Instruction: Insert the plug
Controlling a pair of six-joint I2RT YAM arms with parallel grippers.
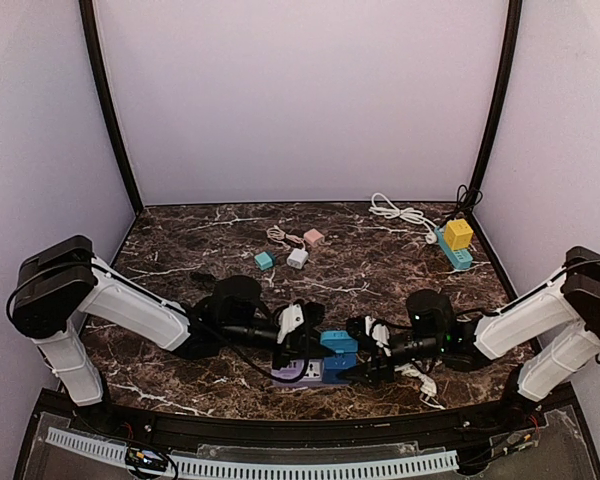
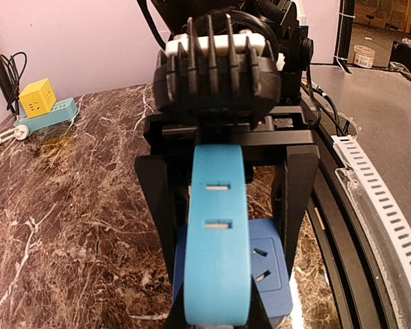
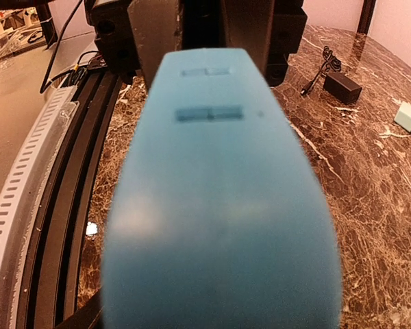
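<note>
My two grippers meet at the front middle. The left gripper (image 1: 316,348) is shut on a light blue slotted piece, which fills the middle of the right wrist view (image 3: 219,205). Just beneath it is a dark blue socket block (image 1: 336,374), its slots showing in the left wrist view (image 2: 268,264). The right gripper (image 1: 356,368) is shut on that block, its fingers either side in the left wrist view. A lilac power strip (image 1: 292,374) lies beside the block. Whether the light blue piece is seated in the block is hidden.
Small cyan (image 1: 263,260), white (image 1: 297,258) and pink (image 1: 314,237) blocks lie at the back middle. A yellow cube (image 1: 458,234) sits on a cyan strip at back right, beside white cable. A black adapter (image 3: 342,88) shows in the right wrist view. The back left is clear.
</note>
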